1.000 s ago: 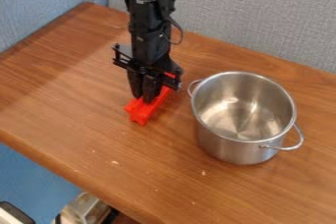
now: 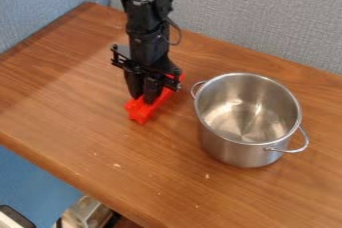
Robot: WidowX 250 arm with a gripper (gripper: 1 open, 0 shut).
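Observation:
A red object (image 2: pixel 142 110) lies on the wooden table, just left of a steel pot. My black gripper (image 2: pixel 147 92) is lowered onto it from above, its fingers around or just over the middle of the red piece and partly hiding it. Whether the fingers grip it is hard to tell.
The empty steel pot (image 2: pixel 247 122) with two wire handles stands at the right. The wooden table (image 2: pixel 67 102) is clear to the left and front. A grey wall runs behind, and some metal hardware sits below the table's front left edge.
The red object has stayed in place.

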